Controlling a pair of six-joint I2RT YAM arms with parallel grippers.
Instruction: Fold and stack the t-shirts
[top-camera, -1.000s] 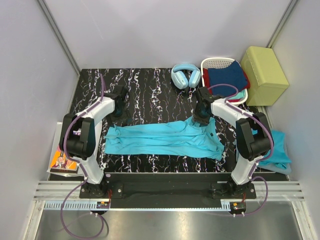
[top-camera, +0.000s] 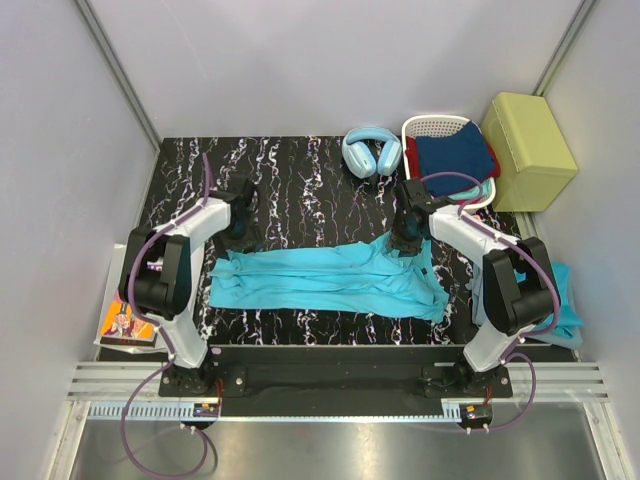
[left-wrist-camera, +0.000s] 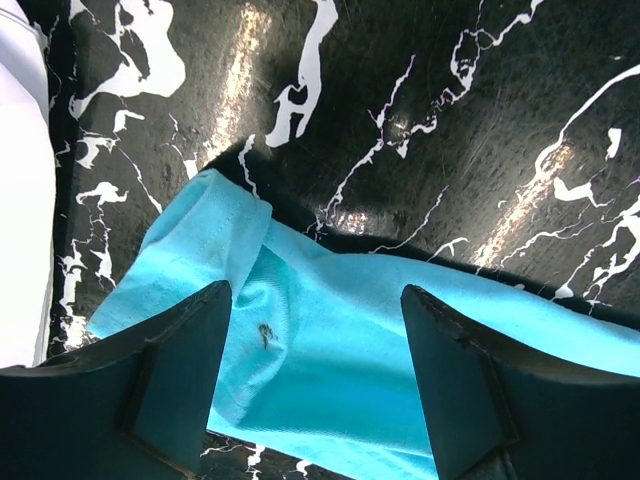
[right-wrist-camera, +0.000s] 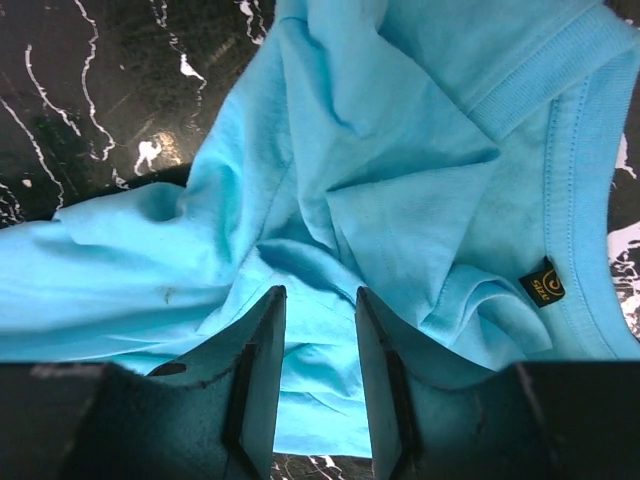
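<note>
A cyan t-shirt lies spread lengthwise in loose folds on the black marbled mat, its collar and a small black tag at the right end in the right wrist view. My left gripper hangs part open over the shirt's left end, beside a bunched corner, nothing seen held. My right gripper is over the crumpled right end, fingers part open above the folds; whether they touch cloth is unclear.
A white basket of folded clothes, blue headphones and a green box stand at the back. Cyan cloth lies at the far right, papers at the left. The mat's back middle is clear.
My right arm has shifted slightly right over the shirt. My left gripper has moved very slightly. The shirt looks unchanged.
</note>
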